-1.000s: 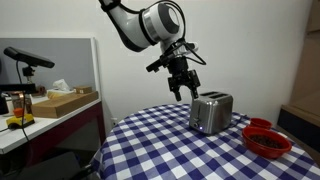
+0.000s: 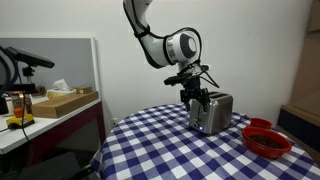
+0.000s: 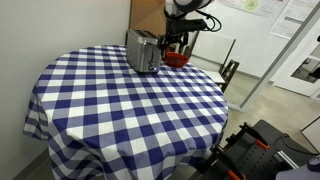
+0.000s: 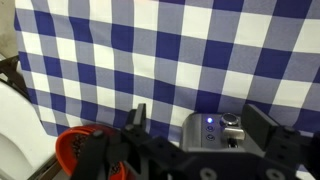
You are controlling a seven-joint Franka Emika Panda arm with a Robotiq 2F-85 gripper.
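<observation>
A silver toaster [image 2: 222, 110] stands on the blue-and-white checked tablecloth. My gripper [image 2: 198, 105] hangs at its near end, fingers pointing down. In the wrist view the gripper is open, its two dark fingers wide apart. Between and just beyond them shows the end of the toaster [image 4: 200, 131], with a knob or lever and small lit spots. Nothing is visibly held, and contact with the toaster cannot be made out. Exterior view 2 has the toaster [image 3: 141, 52] at the table's far end, with the arm beside it.
Two red bowls, the nearer one [image 2: 266, 144] with dark contents, sit to the toaster's right. Cardboard boxes [image 2: 300, 125] stand at the right edge. Much of the checked cloth [image 3: 125, 110] is clear. A side shelf [image 2: 55, 115] at left holds boxes and tools.
The gripper has come down and to the right, from above and left of the toaster to its near end. The toaster and bowls have stayed in place.
</observation>
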